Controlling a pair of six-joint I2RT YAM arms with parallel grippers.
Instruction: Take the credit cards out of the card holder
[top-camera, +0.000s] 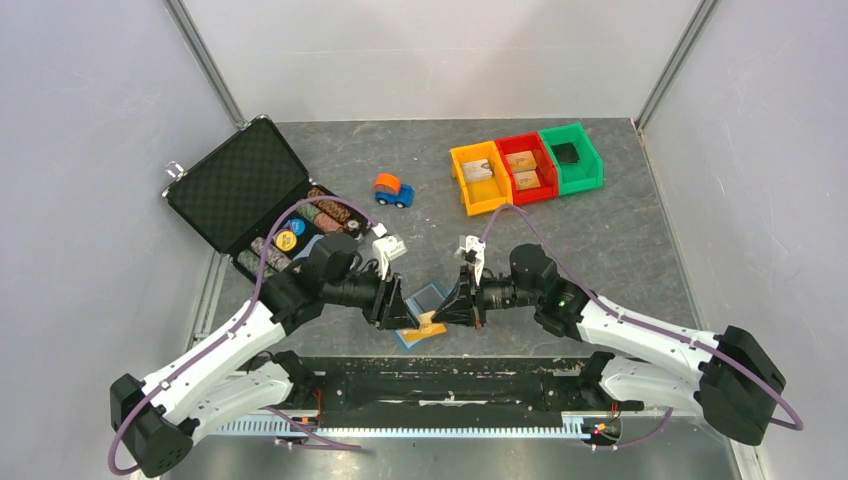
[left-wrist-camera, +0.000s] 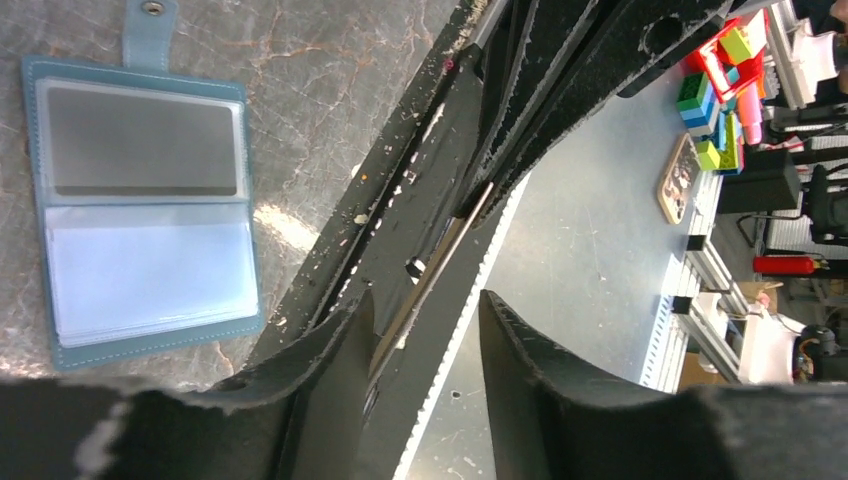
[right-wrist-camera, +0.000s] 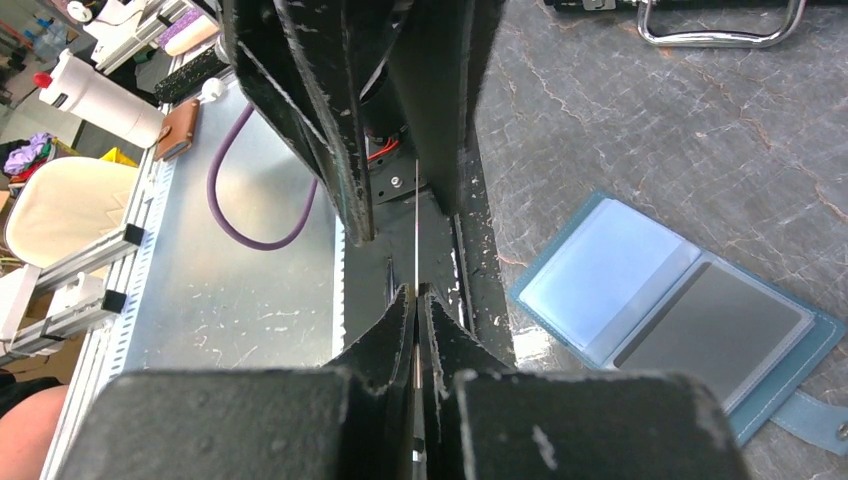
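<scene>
The blue card holder (left-wrist-camera: 150, 325) lies unfolded on the table, its clear pockets facing up. A gold-coloured card (top-camera: 428, 329) is held above it by my right gripper, which is shut on the card's edge. In the right wrist view the thin card (right-wrist-camera: 417, 225) appears edge-on, rising straight out of the fingertips. My left gripper is open, its fingers on either side of the card's other end. There the card (left-wrist-camera: 430, 275) runs edge-on into the gap, closer to the left-hand finger; whether it touches that finger I cannot tell.
An open black case (top-camera: 240, 185) with poker chips stands at the left back. A toy truck (top-camera: 394, 190) sits behind my arms. Yellow (top-camera: 480, 198), red (top-camera: 528, 170) and green (top-camera: 578, 170) bins stand at the back right. The table between is clear.
</scene>
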